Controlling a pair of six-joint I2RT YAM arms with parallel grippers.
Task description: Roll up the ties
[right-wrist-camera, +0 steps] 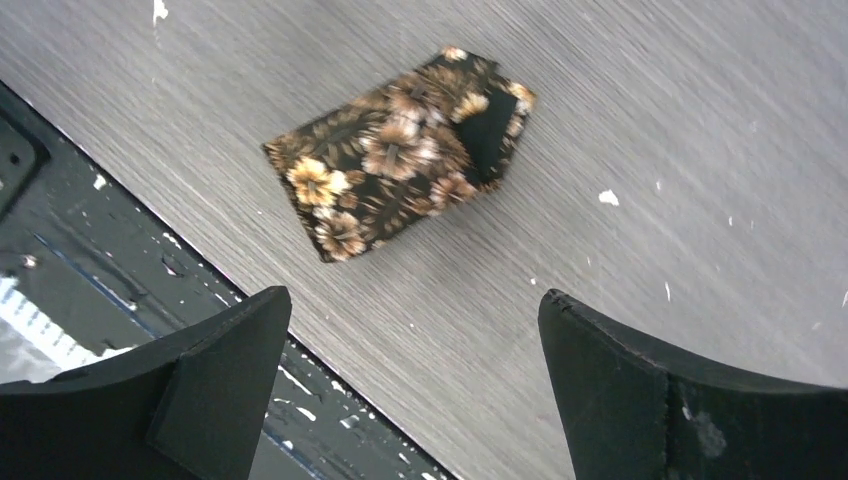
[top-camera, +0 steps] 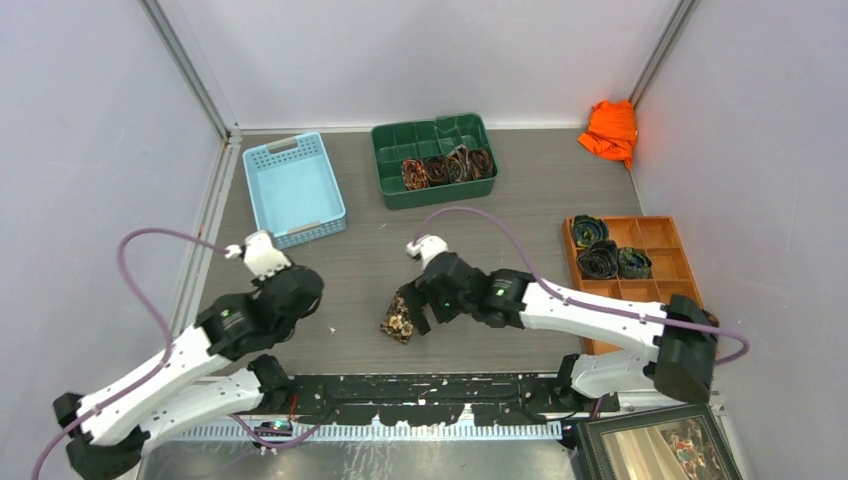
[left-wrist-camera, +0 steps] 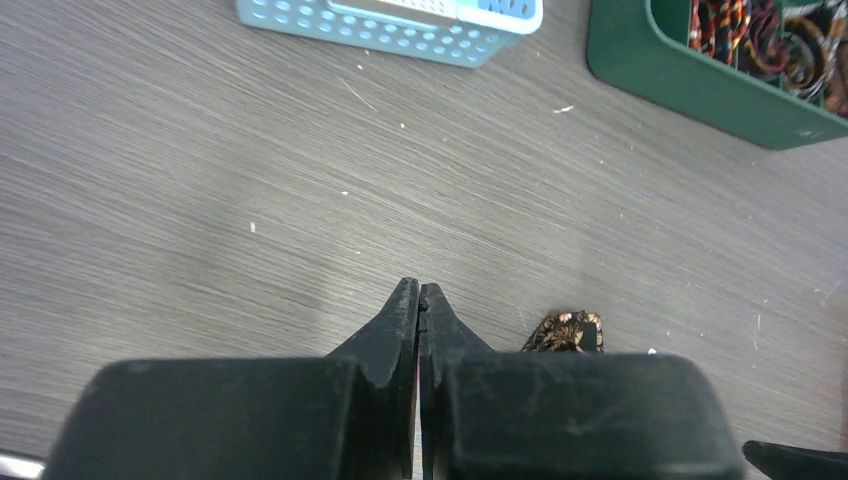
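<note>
A dark tie with brown and cream flowers [right-wrist-camera: 385, 160] lies folded into a short flat bundle on the table; a small flap shows at one end. In the right wrist view it sits beyond the spread fingertips, untouched. My right gripper is open, holding nothing, and in the top view its fingers overlap the right side of the tie [top-camera: 397, 320]. My left gripper is shut with nothing visible between its fingertips, off to the left of the tie; its fingers partly hide the tie [left-wrist-camera: 567, 332] in the left wrist view.
A green bin [top-camera: 436, 199] with several rolled ties stands at the back, beside an empty light-blue basket [top-camera: 290, 190]. On the right, an orange divided tray [top-camera: 655, 232] holds rolled ties, partly under my right arm. Orange cloth [top-camera: 609, 132] lies in the back right corner.
</note>
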